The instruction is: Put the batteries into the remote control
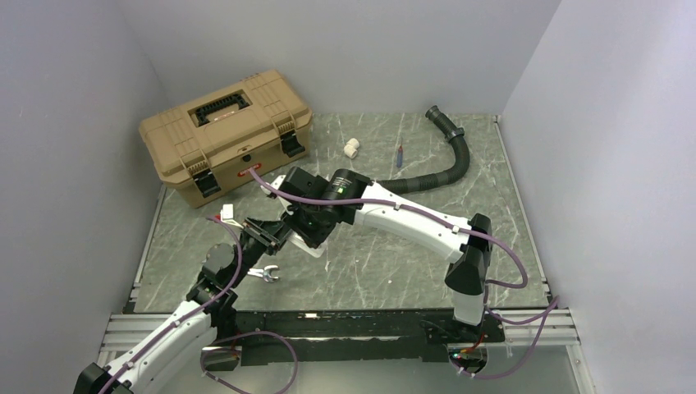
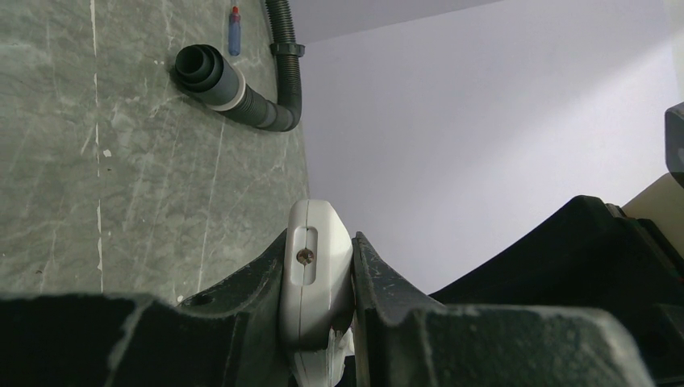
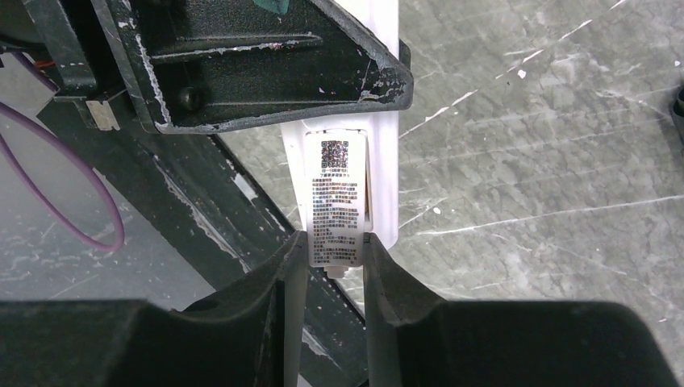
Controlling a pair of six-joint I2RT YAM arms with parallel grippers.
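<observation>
The white remote control (image 2: 323, 278) is clamped end-on in the left wrist view, with my left gripper shut on it. In the right wrist view the remote's pale body (image 3: 385, 169) lies beneath one broad black left finger (image 3: 274, 81). My right gripper is shut on the white battery cover (image 3: 337, 197), which bears printed text and a QR code. That cover lies over the remote's battery compartment, leaving only a thin brownish sliver visible along its right edge. Any batteries inside are otherwise hidden. Whether the cover is seated cannot be told.
A tan toolbox (image 1: 230, 135) fills the back left. Farther back are small white pieces (image 1: 351, 148), a screwdriver (image 1: 400, 157) and a black corrugated hose (image 1: 439, 176). Pliers (image 1: 264, 273) lie near the left arm. The table's right middle is clear beneath the right arm.
</observation>
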